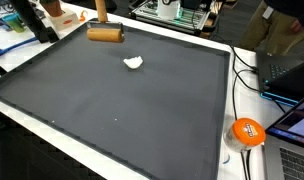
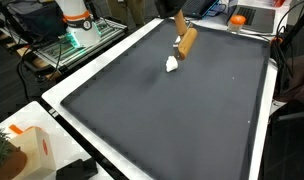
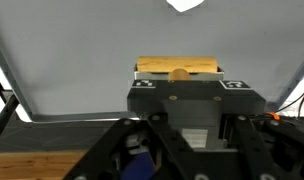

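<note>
A wooden mallet hangs above the dark grey board, its brown cylindrical head (image 1: 106, 34) roughly level in exterior view 1 and its handle (image 1: 100, 9) rising out of the top of that view. From the other side, the same head (image 2: 187, 43) appears upper middle. My gripper is shut on the mallet's handle in the wrist view, with the head (image 3: 177, 64) lying crosswise just beyond the fingertips. Most of the handle is hidden there. A small white piece (image 1: 133, 63) rests on the board, apart from the mallet.
The grey board (image 1: 142, 110) is largely clear. An orange-topped white tub (image 1: 244, 134) stands beyond its right edge, near a laptop (image 1: 292, 155). Several cluttered items (image 1: 12, 27) fill the far left corner. A black cable (image 1: 235, 85) runs along the right edge.
</note>
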